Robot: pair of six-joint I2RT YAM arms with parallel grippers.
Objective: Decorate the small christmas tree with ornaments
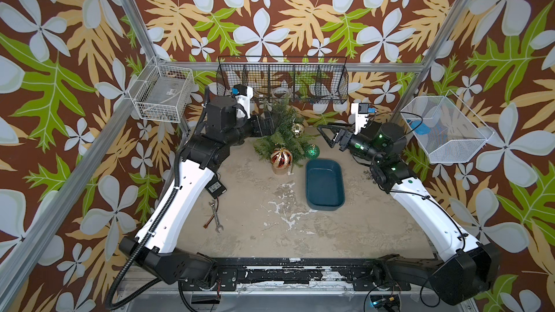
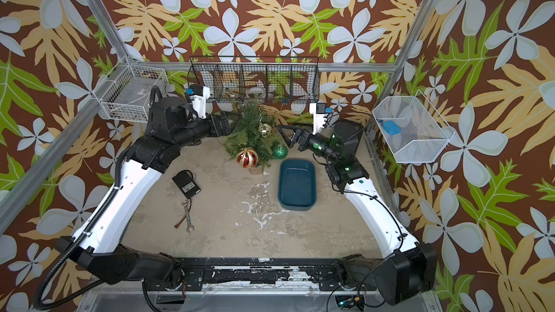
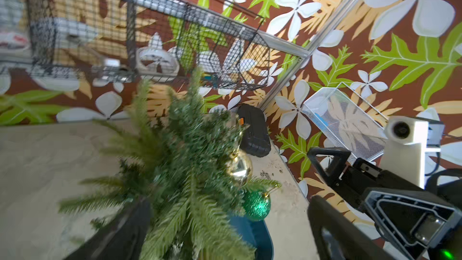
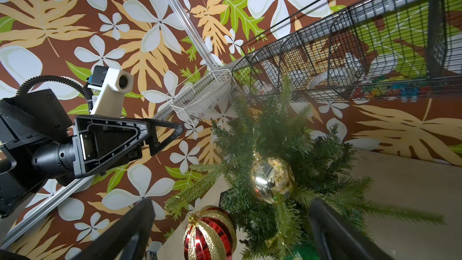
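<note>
The small green tree (image 1: 282,130) stands toward the back of the table with several ornaments on it. A red and gold striped ball (image 1: 281,158) hangs low at its front. The shiny gold ball (image 4: 272,179) hangs among the branches, and a green glitter ball (image 3: 256,205) hangs on the right side. My left gripper is open left of the tree; branches show between its fingers, but it grips no ornament. Just right of the tree, my right gripper is also open, holding nothing, with the tree and balls beyond its fingers.
An empty dark blue tray (image 1: 325,185) sits in front of the right arm. A wire rack (image 1: 282,81) is behind the tree. A wrench (image 2: 188,219) and a black device (image 2: 186,183) lie at left; the front middle of the table is clear.
</note>
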